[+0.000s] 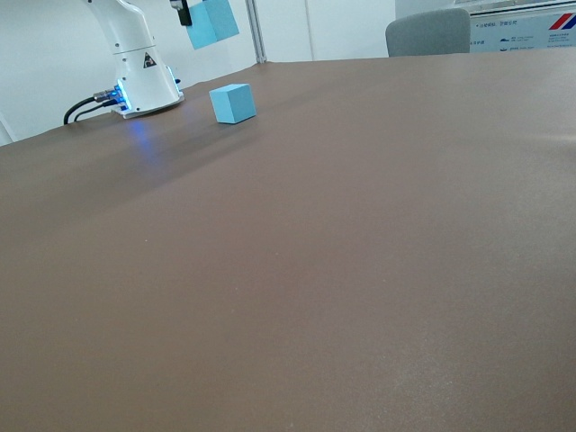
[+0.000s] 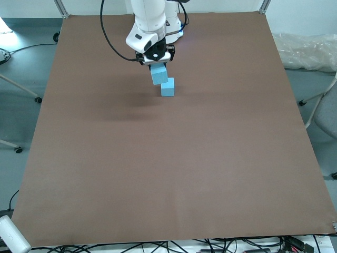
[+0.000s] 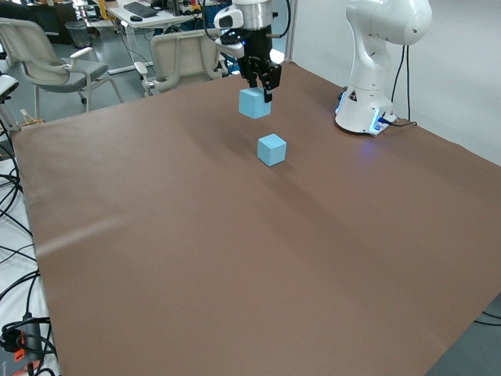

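Observation:
My gripper is shut on a light blue cube, held in the air; in the left view this cube hangs just behind and above a second light blue cube, and in the top view the held cube is partly cut off by the frame's upper edge. The second cube rests on the brown table, apart from the held one, which the right view also shows.
The arm's white base with its cables stands at the table's far side. The rest of the tabletop is bare. Chairs, cable bundles and a white cylinder lie beyond the edges.

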